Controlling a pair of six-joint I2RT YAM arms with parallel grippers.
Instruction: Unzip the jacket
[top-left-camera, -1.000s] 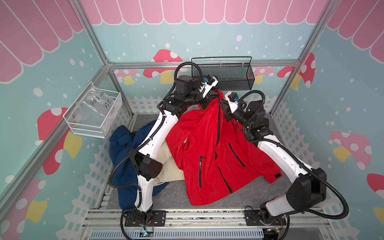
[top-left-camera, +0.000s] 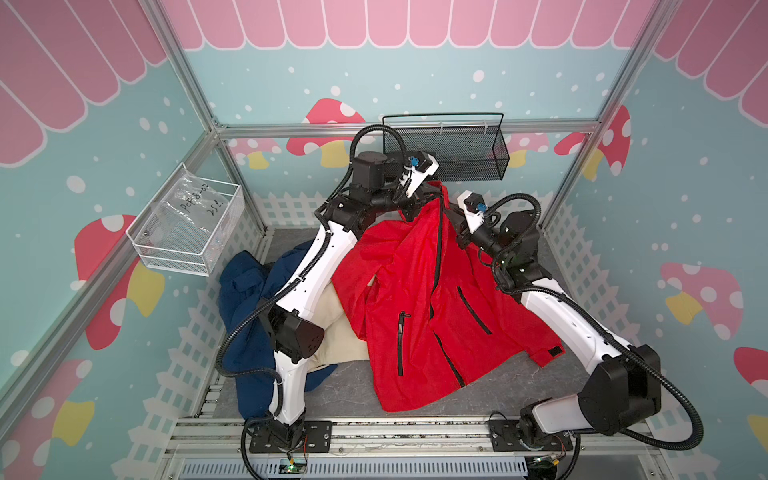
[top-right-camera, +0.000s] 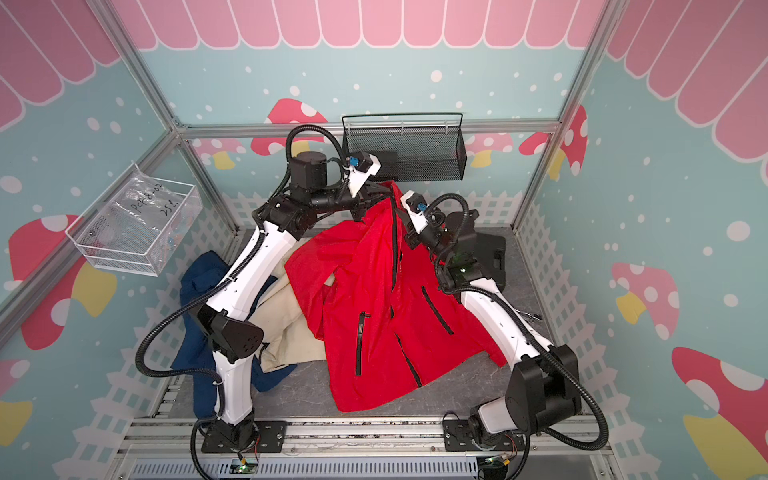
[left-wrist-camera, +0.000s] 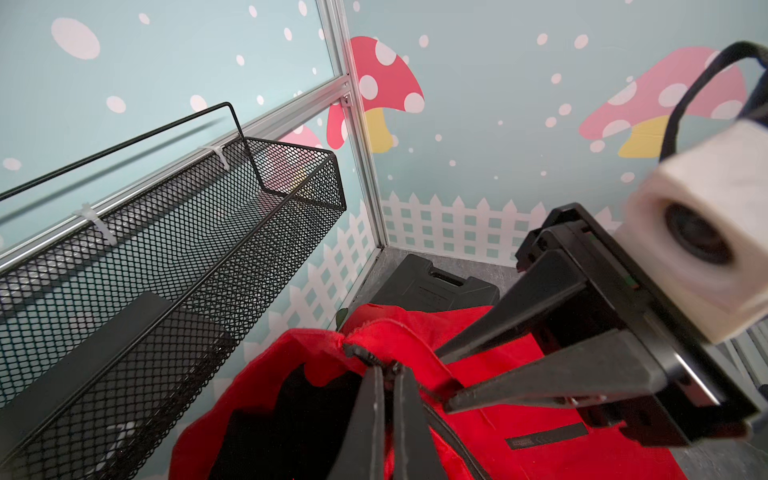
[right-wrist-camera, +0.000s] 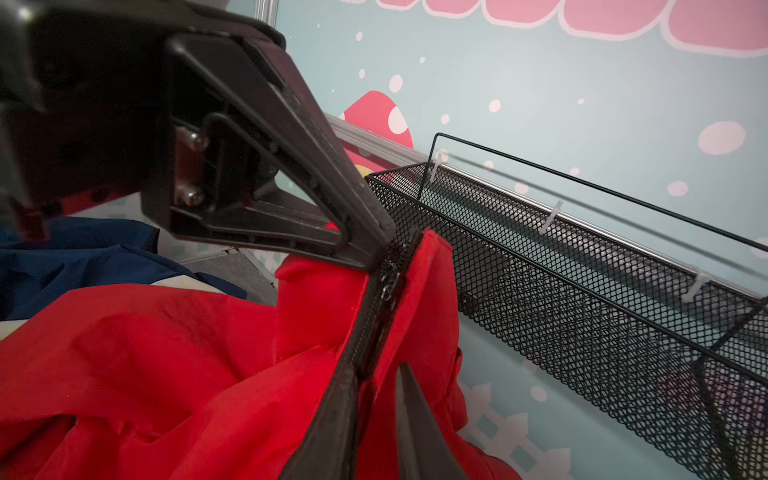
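Note:
The red jacket (top-left-camera: 424, 320) lies spread out, its collar end lifted toward the back basket. A black zipper (right-wrist-camera: 376, 308) runs down its front; a small metallic piece, perhaps the pull (right-wrist-camera: 389, 285), shows near the top. My left gripper is shut on the collar edge at the zipper's top. Just below, my right gripper is part open, one finger (right-wrist-camera: 344, 392) against the zipper tape and the other apart from it over the red cloth. In the left wrist view, the right fingers (left-wrist-camera: 512, 308) stand apart beside the collar.
A black mesh basket (top-left-camera: 472, 152) hangs on the back wall close behind both grippers. Blue clothing (top-left-camera: 248, 320) and beige cloth (top-left-camera: 340, 328) lie to the left. A black case (top-right-camera: 488, 256) rests on the right, and a white basket (top-left-camera: 188, 232) hangs on the left wall.
My right gripper has moved slightly right and toward the front beside the zipper. The left gripper and the lifted collar have shifted only slightly.

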